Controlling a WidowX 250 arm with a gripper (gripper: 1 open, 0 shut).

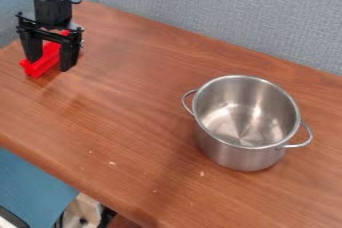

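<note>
My black gripper (48, 50) is at the upper left of the camera view, low over a red object (36, 66) on the wooden table, partly hiding it. Whether the fingers are open or shut on the red object is unclear at this size. A steel pot (246, 153) with two side handles stands upright at the right, empty and well apart from the gripper.
The wooden table (134, 112) is clear between the gripper and the pot. A grey padded wall (227, 12) runs along the back. The table's front left edge drops to a blue surface and some objects below.
</note>
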